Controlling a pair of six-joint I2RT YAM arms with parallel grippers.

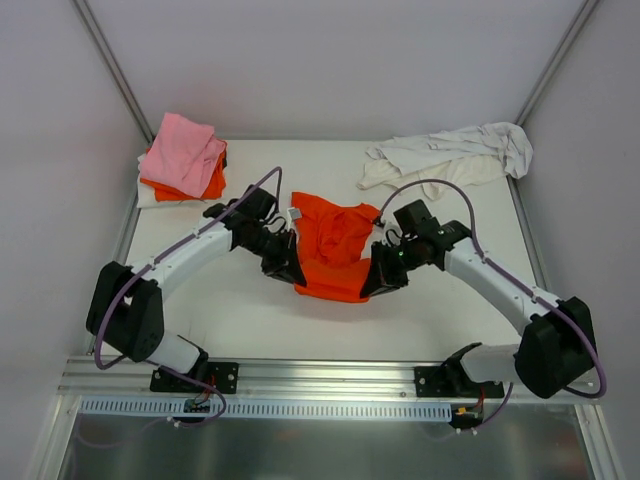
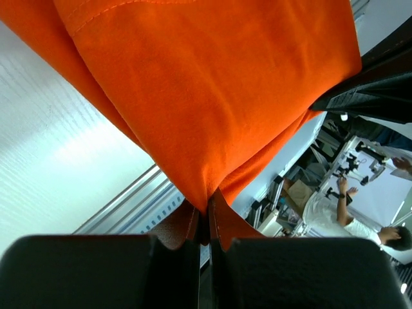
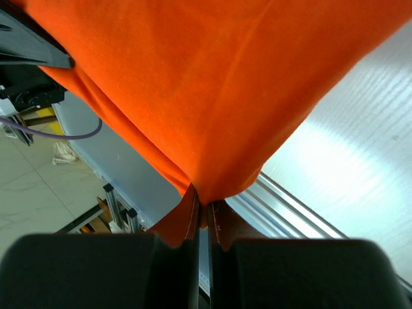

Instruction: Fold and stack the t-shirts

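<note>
An orange t-shirt lies at the middle of the table, its near end lifted between my two grippers. In the left wrist view my left gripper is shut on one corner of the orange fabric. In the right wrist view my right gripper is shut on the other corner of the fabric. A stack with pink and orange shirts sits at the back left. A loose white pile of cloth lies at the back right.
The white table is clear on both sides of the orange shirt and along its front. Metal rails run along the front edge, below the lifted cloth in both wrist views.
</note>
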